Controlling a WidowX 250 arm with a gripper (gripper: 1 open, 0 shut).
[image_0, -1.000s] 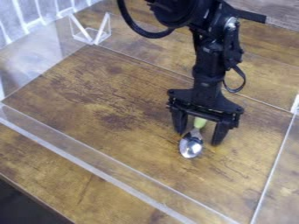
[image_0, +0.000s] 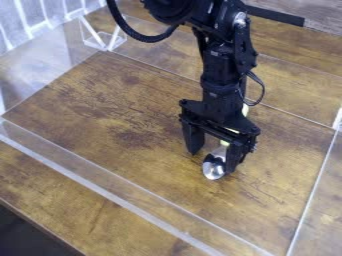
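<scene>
My black gripper (image_0: 214, 148) hangs low over the wooden surface, right of the middle of the camera view, open with its fingers on either side of a metal spoon. The spoon's shiny bowl (image_0: 214, 170) lies just below the fingers. A pale greenish piece, apparently its handle, shows partly behind the gripper; the rest is hidden.
The wooden tabletop (image_0: 100, 120) is clear to the left. Clear plastic walls edge the work area at left, front and right. A white angular frame (image_0: 102, 35) stands at the back left.
The gripper has shifted slightly left and its wrist has turned a little. The spoon's bowl shows a little further left than about a second ago.
</scene>
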